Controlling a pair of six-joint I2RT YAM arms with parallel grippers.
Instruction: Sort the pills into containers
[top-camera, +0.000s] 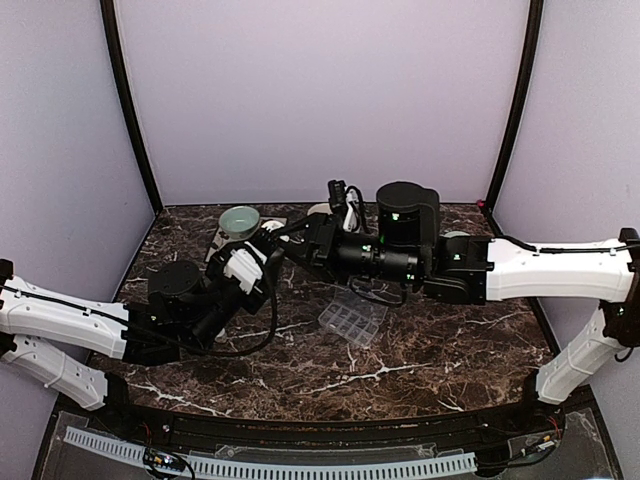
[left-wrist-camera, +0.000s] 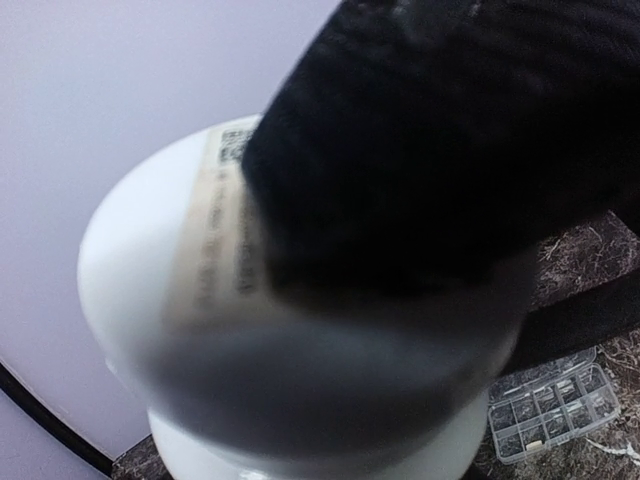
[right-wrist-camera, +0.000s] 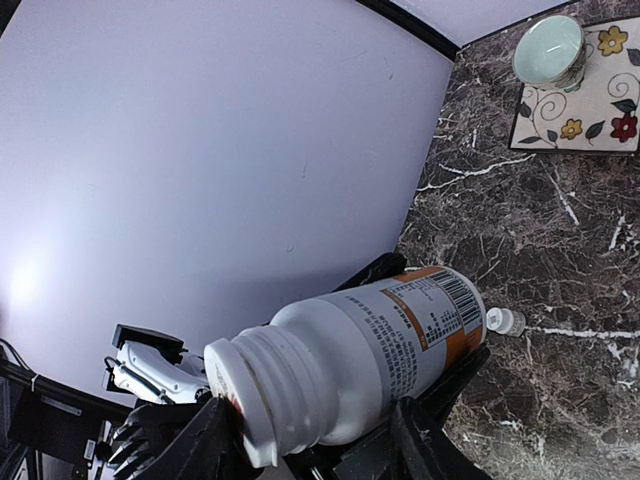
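A white pill bottle (right-wrist-camera: 390, 340) with an orange label and a capped end lies sideways in the air, with my left gripper (top-camera: 262, 250) shut on it. My right gripper (top-camera: 300, 235) is at the cap end (right-wrist-camera: 238, 400), its dark fingers open around or beside it; contact is unclear. The bottle's white end fills much of the left wrist view, partly hidden by a dark finger. A clear compartment box (top-camera: 352, 314) lies on the table below, with a small pale piece in one compartment.
A green bowl (top-camera: 240, 218) stands on a flowered mat (right-wrist-camera: 575, 125) at the back left. A small white container (right-wrist-camera: 505, 321) is on the marble table (top-camera: 450, 370). Other dishes at the back are partly hidden by the arms. The front table is clear.
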